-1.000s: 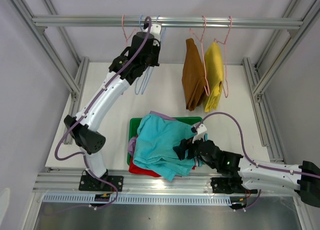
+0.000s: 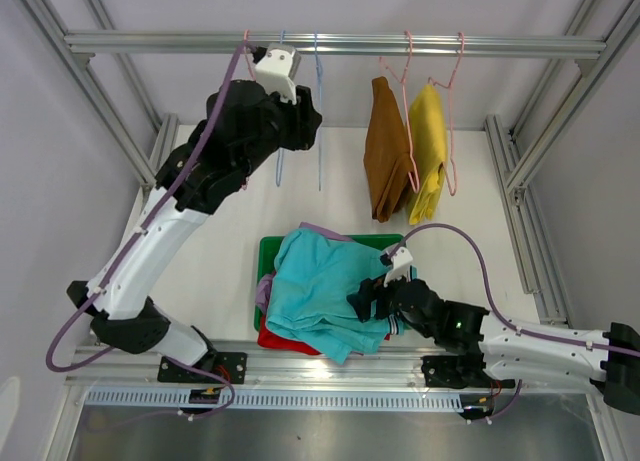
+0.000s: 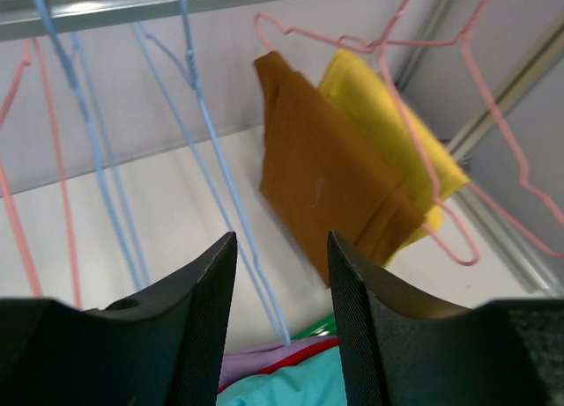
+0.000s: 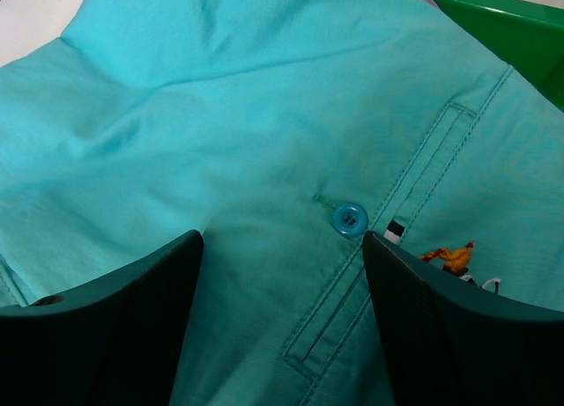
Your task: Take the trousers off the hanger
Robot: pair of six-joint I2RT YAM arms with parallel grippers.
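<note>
Brown trousers (image 2: 385, 151) and yellow trousers (image 2: 428, 151) hang on pink hangers at the right of the rail; in the left wrist view the brown pair (image 3: 313, 159) is in front of the yellow (image 3: 352, 98). My left gripper (image 2: 300, 121) is raised at the rail's left half, open with nothing between its fingers, facing the hangers. My right gripper (image 2: 368, 299) is low over turquoise cloth (image 2: 320, 281) in a green bin; in the right wrist view its fingers stand apart over the cloth (image 4: 220, 115), beside a blue button.
The metal rail (image 2: 170, 43) spans the top. Empty blue and pink hangers hang left of the trousers. The bin (image 4: 502, 27) also holds red and purple cloth. The white floor is clear on either side of it.
My left arm has moved toward the front and left, away from the blue hangers it was among, which now hang straighter. The right arm has stayed in place.
</note>
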